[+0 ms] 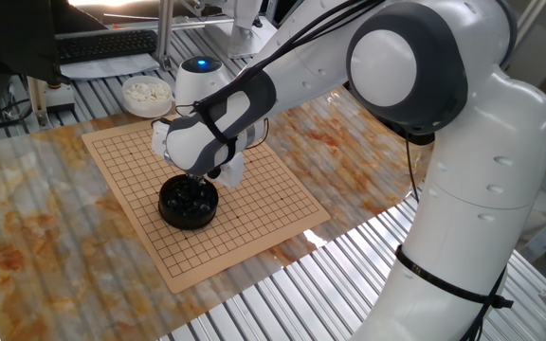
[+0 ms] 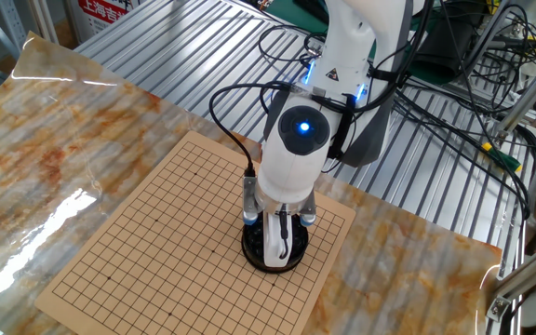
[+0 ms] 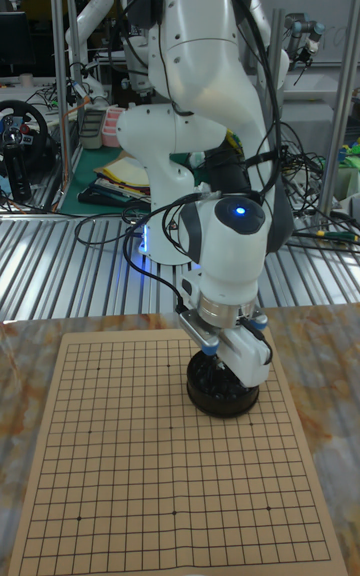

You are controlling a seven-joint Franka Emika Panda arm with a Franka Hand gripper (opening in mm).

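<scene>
A round black bowl (image 1: 188,220) stands on the gridded wooden board (image 1: 254,220), with several dark, shiny pieces (image 1: 186,194) inside it. My gripper (image 1: 197,178) points down at the bowl's rear part, its tips low at or inside the rim. In the third exterior view the white gripper body covers the right side of the bowl (image 3: 218,402). Seen from the second exterior view, the hand hides the middle of the bowl (image 2: 291,264). The fingertips are too dark and too covered to show whether the fingers are open or shut, or whether a piece is between them.
A white bowl of pale pieces (image 1: 148,96) stands behind the board, near a keyboard (image 1: 108,45). The brown marbled mat (image 2: 417,279) has free room either side of the board. Loose cables (image 2: 477,121) lie by the arm's base.
</scene>
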